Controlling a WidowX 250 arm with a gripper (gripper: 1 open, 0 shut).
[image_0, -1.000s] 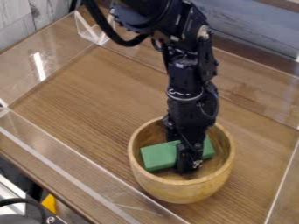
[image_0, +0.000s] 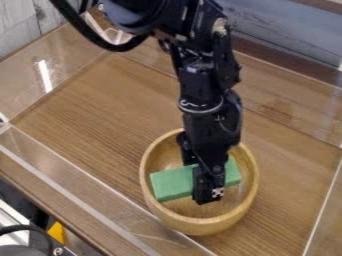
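A green rectangular block (image_0: 174, 183) is tilted in a round tan wooden bowl (image_0: 199, 227) at the lower middle of the view. My black gripper (image_0: 209, 184) is over the bowl, shut on the block, which shows to either side of the fingers. The fingertips hide part of the block.
The wooden table has bare room left of and behind the bowl (image_0: 94, 110). Clear panels line its edges. Cables and a small yellow object (image_0: 56, 231) lie beyond the lower left edge.
The arm, block and bowl appear slightly left of where they were a second ago. The gripper remains on the block.
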